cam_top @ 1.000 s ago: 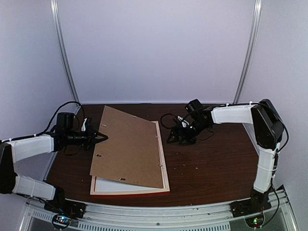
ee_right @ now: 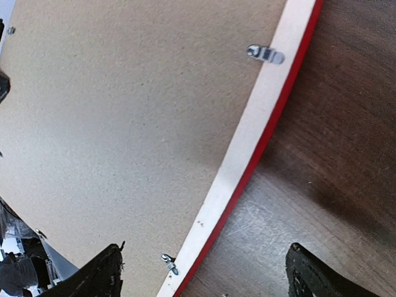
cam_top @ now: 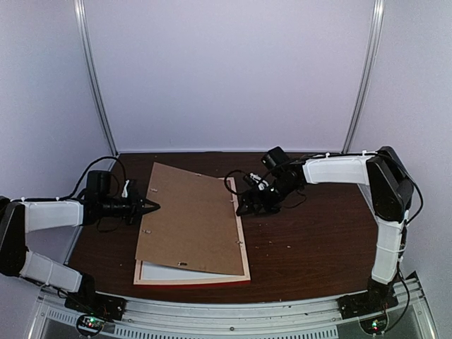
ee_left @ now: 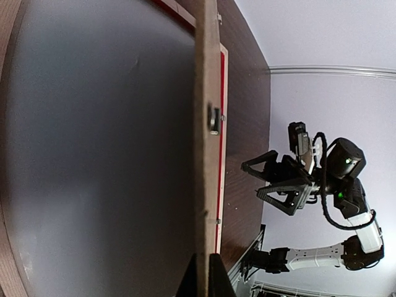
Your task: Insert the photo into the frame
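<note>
The brown backing board [cam_top: 191, 219] lies over the wooden frame [cam_top: 244, 254], its left side raised and its right side low, along the frame's right rail. My left gripper [cam_top: 157, 207] is shut on the board's raised left edge; in the left wrist view the board [ee_left: 208, 173] stands edge-on between its fingers. Under it a smooth grey sheet [ee_left: 99, 148] fills the frame; whether this is the photo I cannot tell. My right gripper is open over the frame's right rail [ee_right: 232, 158], with nothing held between its fingers.
Small metal clips sit along the right rail, one upper clip [ee_right: 266, 54] and one lower clip [ee_right: 169, 263]. The dark table [cam_top: 318, 240] is clear to the right of the frame. A metal rail [cam_top: 233, 318] runs along the front.
My right gripper has moved left, from the bare table to the frame's right rail. The left gripper and the raised board edge have shifted slightly right and down in the top view.
</note>
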